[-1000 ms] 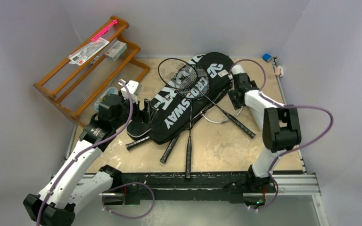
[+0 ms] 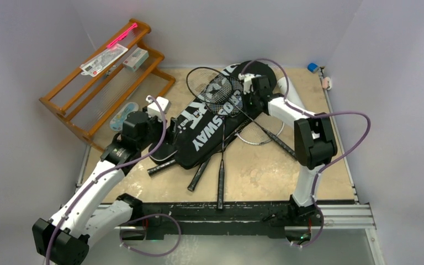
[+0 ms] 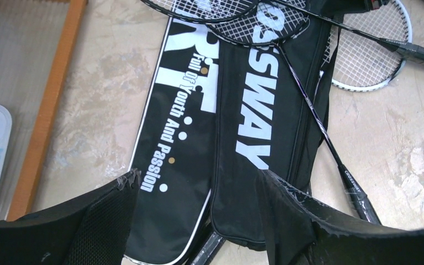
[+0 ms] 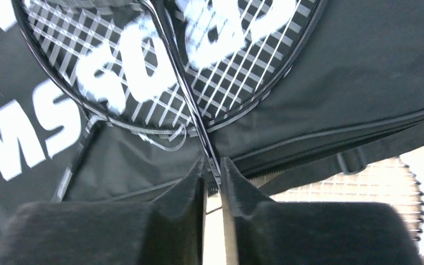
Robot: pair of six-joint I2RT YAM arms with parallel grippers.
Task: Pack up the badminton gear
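Two black racket bags point(image 2: 199, 141) lie diagonally on the table, with black rackets point(image 2: 221, 182) crossed on top and a white-rimmed racket point(image 3: 367, 83) partly beneath at the right. My left gripper hangs open over the bags' lower end, nothing between its fingers. My right gripper is down at a black racket shaft point(image 4: 190, 99) near the bags' upper part, its fingers narrowly apart with the shaft appearing between or just under the tips; whether it grips is unclear.
A wooden rack point(image 2: 105, 94) with small items stands at the back left. A white roll point(image 2: 295, 96) lies right of the bags, a small blue object point(image 2: 312, 67) at the back right. The lower right tabletop is clear.
My right gripper has moved left from beside the white roll onto the rackets atop the bags. The left arm has shifted slightly; the rackets look unmoved.
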